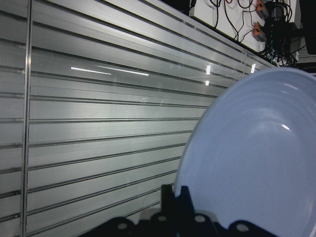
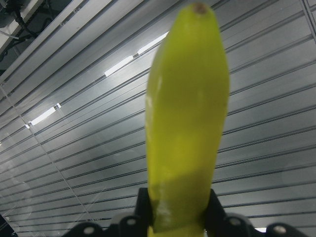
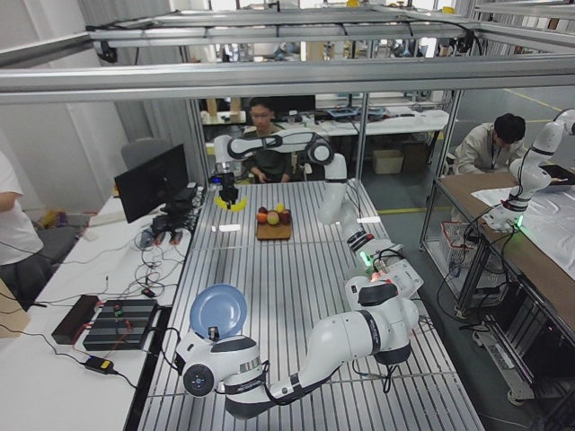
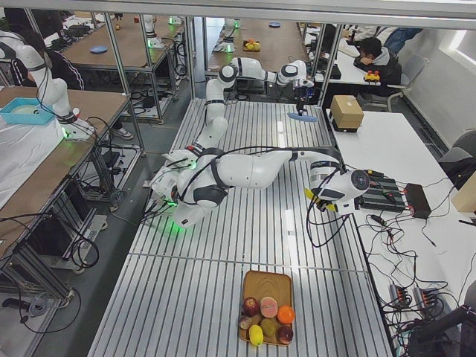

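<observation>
A blue plate (image 3: pixel 218 308) (image 1: pixel 249 148) is held at its rim by my left gripper, which is shut on it at the near end in the camera left view. My right gripper is shut on a yellow banana (image 2: pixel 185 118) (image 3: pixel 235 206), held at the far left of the slatted table in that view. A wooden tray (image 3: pixel 274 233) (image 4: pixel 266 282) of assorted fruit sits to the banana's right.
The slatted table (image 3: pixel 269 278) is mostly clear in the middle. A white side table (image 3: pixel 90 377) with a monitor, cables and black boxes runs along it. Both arm bases stand along the opposite edge.
</observation>
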